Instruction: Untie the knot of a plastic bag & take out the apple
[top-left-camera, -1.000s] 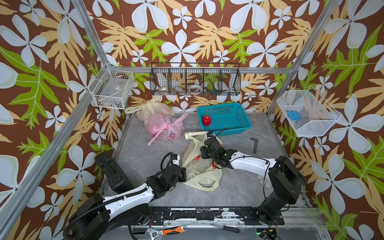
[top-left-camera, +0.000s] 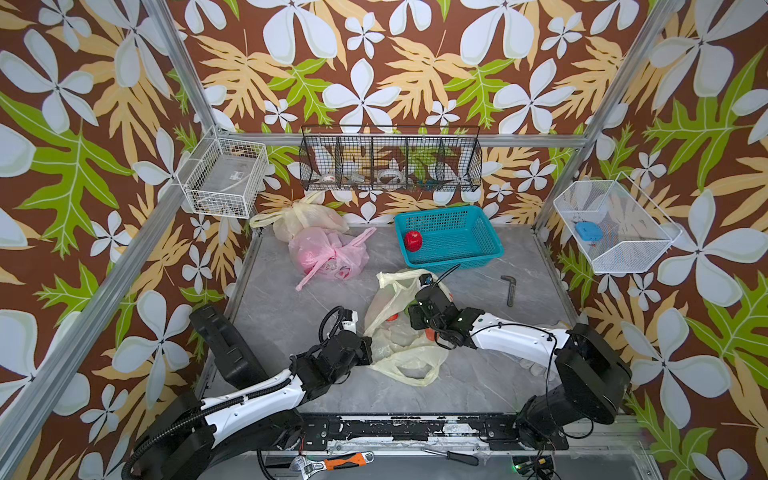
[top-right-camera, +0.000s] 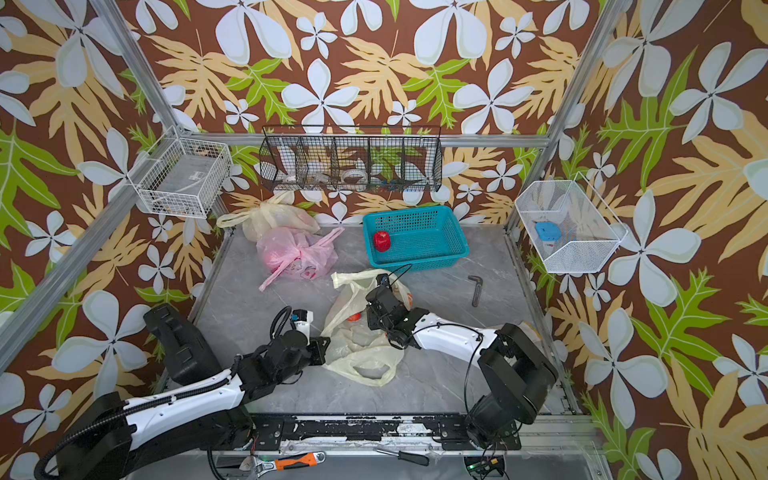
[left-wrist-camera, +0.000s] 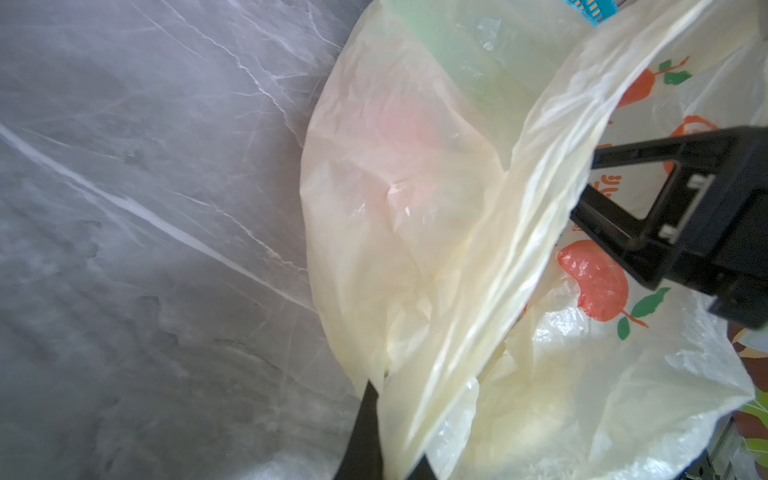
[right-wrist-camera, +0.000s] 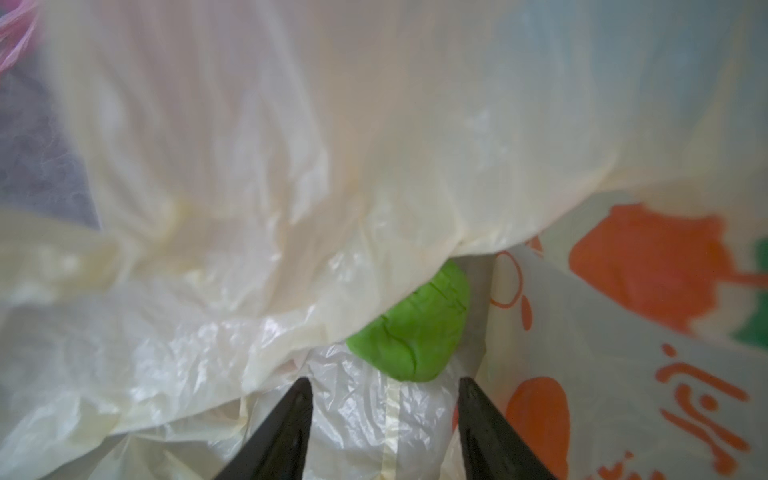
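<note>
The pale yellow plastic bag (top-left-camera: 389, 361) lies spread on the table's middle, its mouth open and its sides printed with red fruit. My left gripper is shut on the bag's gathered edge, which runs up from between its fingers. My right gripper stands open within the bag's mouth, with nothing between its fingers. Ahead of them sits a green item (right-wrist-camera: 424, 324), partly covered by a plastic fold. Something red (top-left-camera: 393, 317) shows in the bag beside the right gripper; whether it is an apple or print I cannot tell. A red apple (top-left-camera: 413, 241) rests in the teal basket (top-left-camera: 468, 261).
A pink bag (top-left-camera: 329, 257) and another pale tied bag (top-left-camera: 308, 217) lie at the back left. To the right is a dark L-shaped tool (top-left-camera: 509, 290). Bare table lies left of the open bag and between it and the hex key.
My right gripper has shifted slightly toward the front and right, and its arm's elbow has swung right. The bag's upper flap has moved a little. The left gripper is almost still.
</note>
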